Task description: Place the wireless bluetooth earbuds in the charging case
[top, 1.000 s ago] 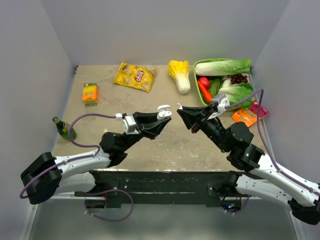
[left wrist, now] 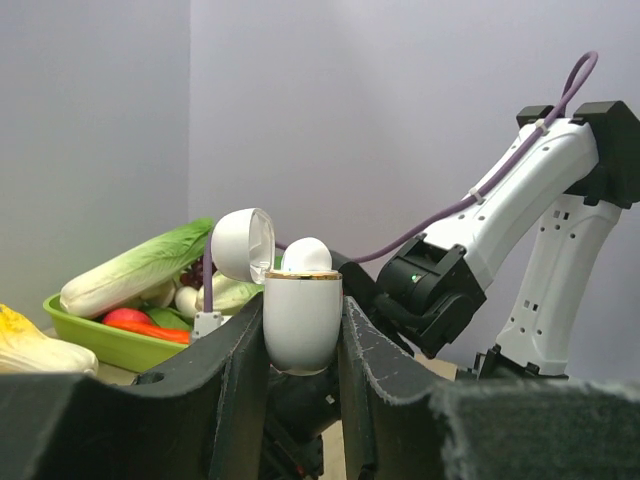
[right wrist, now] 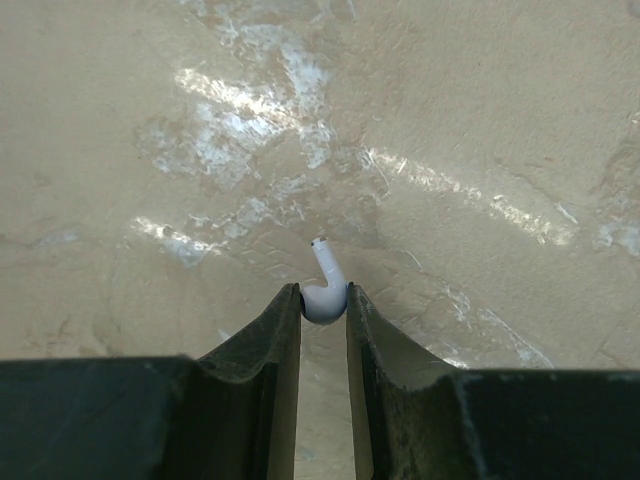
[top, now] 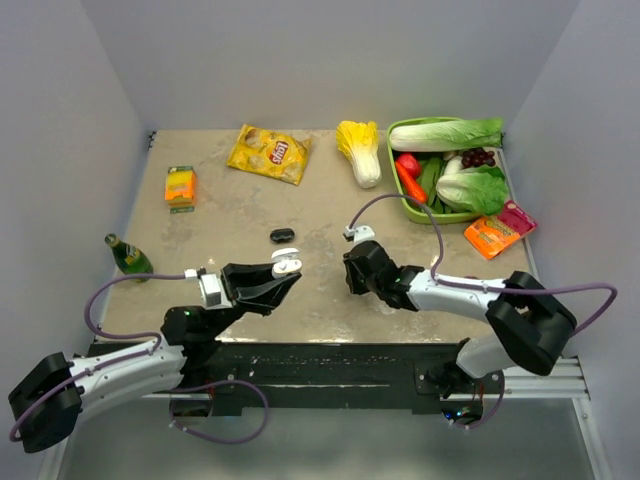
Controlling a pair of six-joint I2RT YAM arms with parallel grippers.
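My left gripper point(top: 283, 280) is raised over the table's left-centre, shut on the white charging case point(left wrist: 300, 322), whose lid point(left wrist: 241, 245) stands open with a white rounded bud showing at the top. My right gripper point(top: 354, 280) is right of it, pointing down over the table point(right wrist: 470, 120); in the right wrist view it is shut on a white earbud point(right wrist: 324, 299), held by its rounded head with the stem pointing up in the view. A small black object point(top: 282, 235) lies behind the left gripper.
A green basket of vegetables point(top: 410, 208) stands back right, with orange packets point(top: 490, 235) in front. A yellow cabbage point(top: 360, 150), chips bag point(top: 268, 154), small box point(top: 180, 188) and green bottle point(top: 130, 257) lie around the back and left. The middle is mostly clear.
Both arms have moved apart: the left gripper with the case shifted left, and the right gripper with the earbud swung from facing the case to pointing down at the table.
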